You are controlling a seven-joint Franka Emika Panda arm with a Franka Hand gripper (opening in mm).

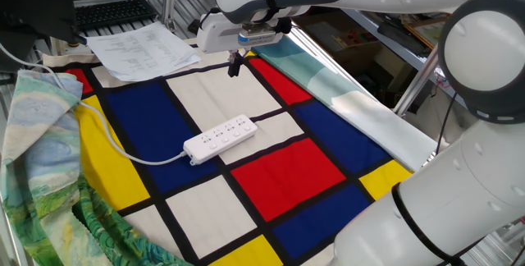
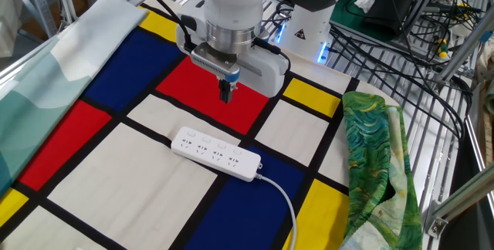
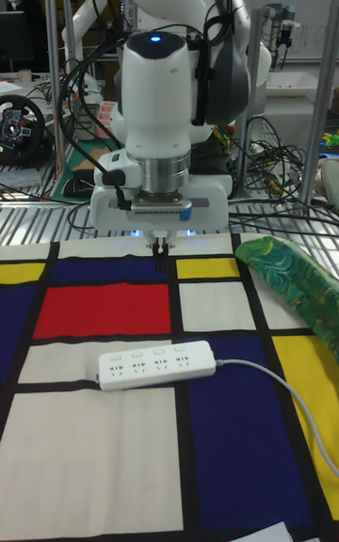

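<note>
A white power strip point(image 1: 220, 139) with several sockets lies flat on the patterned cloth, its switches along one side. In exterior view 2 the strip point(image 2: 215, 153) crosses white and blue patches, and its cable leaves from the right end. My gripper point(image 2: 225, 91) hangs above the cloth, pointing down, on the arm-base side of the strip point(image 3: 156, 364) and clear of it. The dark fingers look close together in exterior view 3, where the gripper point(image 3: 160, 259) appears shut. Nothing shows between them.
The cloth point(image 1: 289, 178) has red, blue, yellow and white blocks. A white cable point(image 1: 123, 147) curves away across it. Bunched green fabric point(image 2: 369, 142) covers one side; a pale green-white panel point(image 2: 65, 69) lies opposite. Paper sheets point(image 1: 143, 51) rest near a keyboard point(image 1: 115, 13).
</note>
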